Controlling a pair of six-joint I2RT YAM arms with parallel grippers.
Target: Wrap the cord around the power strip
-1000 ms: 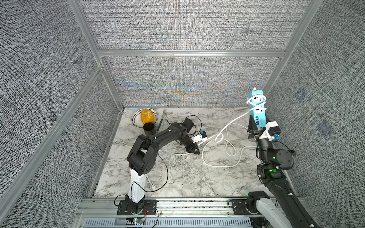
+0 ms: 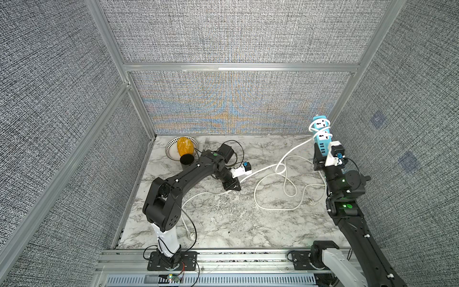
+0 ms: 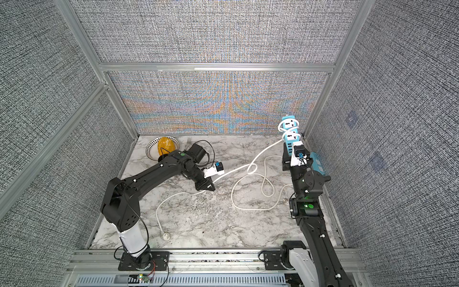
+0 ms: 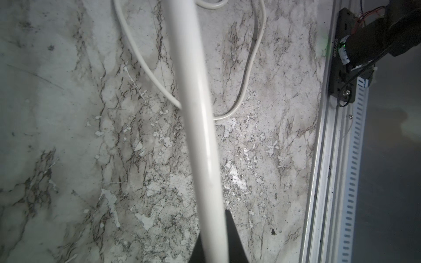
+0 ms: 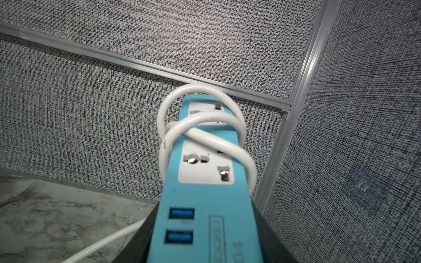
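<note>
My right gripper (image 2: 325,157) is shut on the blue power strip (image 5: 206,206), held raised at the back right, with the white cord (image 5: 232,149) looped several times around its socket end. From there the cord runs down-left to my left gripper (image 2: 232,187), low over the middle-left of the table and shut on it. In the left wrist view the cord (image 4: 197,131) passes straight between the dark fingertips. More slack cord (image 3: 253,208) lies in loose loops on the table's middle and right.
A patterned plate (image 2: 169,150) with an orange item (image 2: 185,146), a dark cup (image 2: 186,160) and a fork (image 3: 188,142) sit at the back left. The front middle of the marble table (image 2: 229,227) is mostly clear.
My left gripper has moved left along the cord. The right gripper with the power strip has shifted and turned slightly.
</note>
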